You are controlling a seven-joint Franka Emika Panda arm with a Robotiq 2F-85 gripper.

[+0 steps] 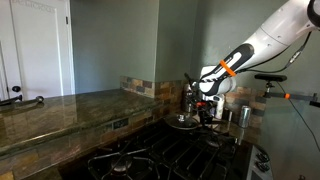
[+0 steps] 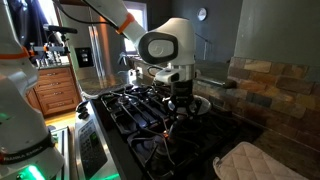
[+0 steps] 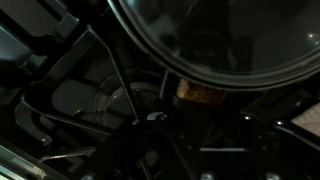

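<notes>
A round pan or lid with a shiny rim (image 3: 165, 52) fills the top of the wrist view; I cannot tell which of the two it is. A brown handle piece (image 3: 200, 93) juts from its rim toward my gripper, which is shut on the handle, though the dark image hides the exact contact. In exterior view 2 the pale round rim (image 2: 203, 103) shows just behind the gripper (image 2: 180, 108), low over the stove. From exterior view 1, the gripper (image 1: 207, 112) is at the far end of the stove beside the round piece (image 1: 181, 121).
Black grates (image 2: 135, 115) cover the stove beneath the arm. A quilted pad (image 2: 255, 163) lies beside the stove at the near right in exterior view 2. Bottles (image 1: 245, 116) stand near the tiled wall. The long stone counter (image 1: 75, 112) is clear except for a dark object at its far left end.
</notes>
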